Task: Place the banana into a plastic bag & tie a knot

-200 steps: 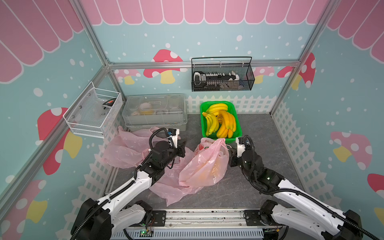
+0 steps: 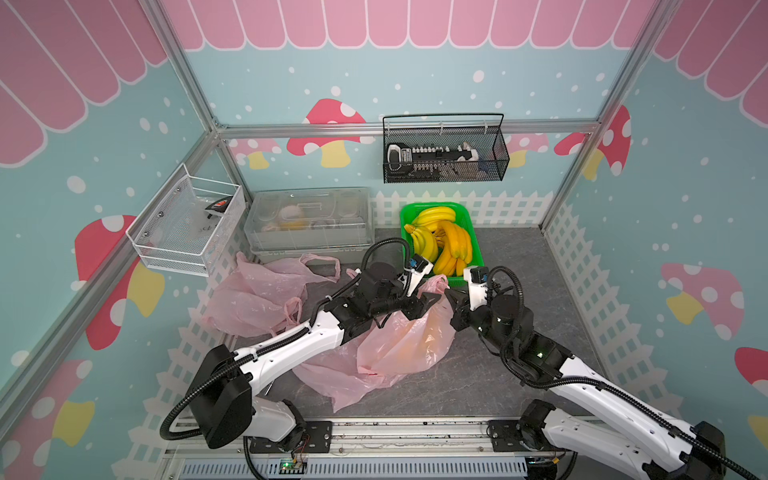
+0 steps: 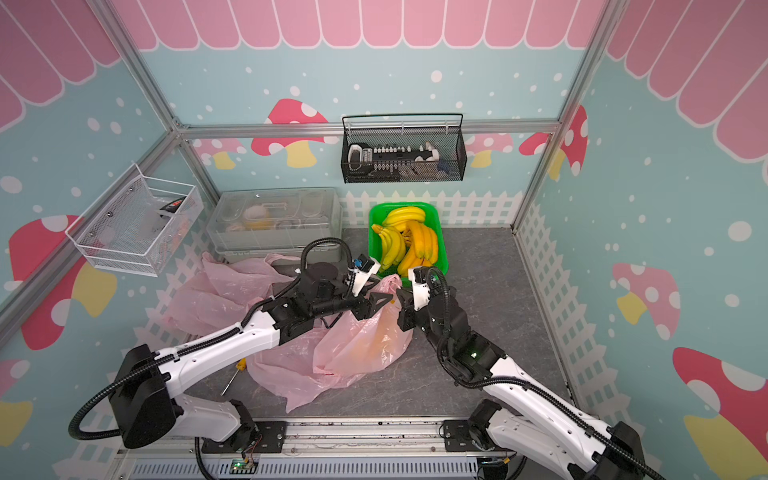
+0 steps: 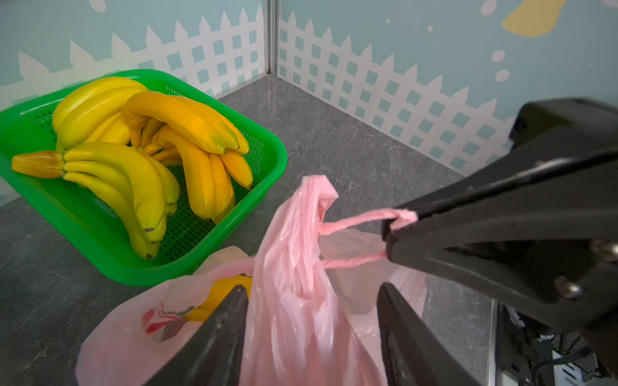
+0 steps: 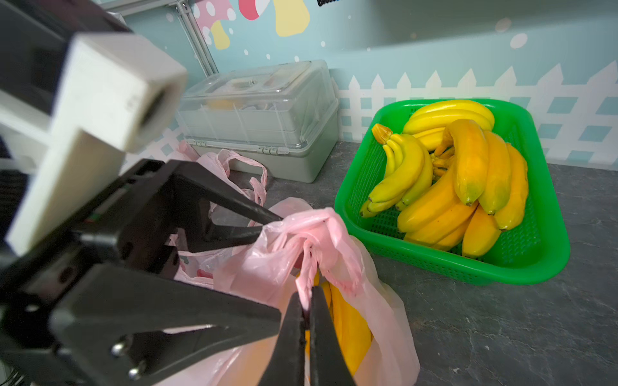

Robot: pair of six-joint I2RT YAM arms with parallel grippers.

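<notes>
The pink plastic bag (image 2: 408,332) stands gathered upward in the middle of the table, with yellow bananas (image 5: 351,331) showing inside it. My left gripper is open, one finger on either side of the bag's bunched neck (image 4: 293,257). Close by on the right, my right gripper is shut on a thin strand of the bag, which loops out from the top of the neck (image 4: 315,186). In the right wrist view, the left gripper's fingers (image 5: 212,308) come in from the left around the plastic. The bag's lower part is hidden in both wrist views.
A green basket (image 2: 477,240) full of bananas stands just behind the bag. More pink bags (image 2: 256,296) lie at left, before a clear-lidded toolbox (image 2: 308,224). A screwdriver (image 3: 237,370) lies near the front left. Table to the right is clear.
My left gripper has come in from the left to the bag's neck, close to the right gripper. The right gripper has shifted slightly left and up, keeping the bag's strand.
</notes>
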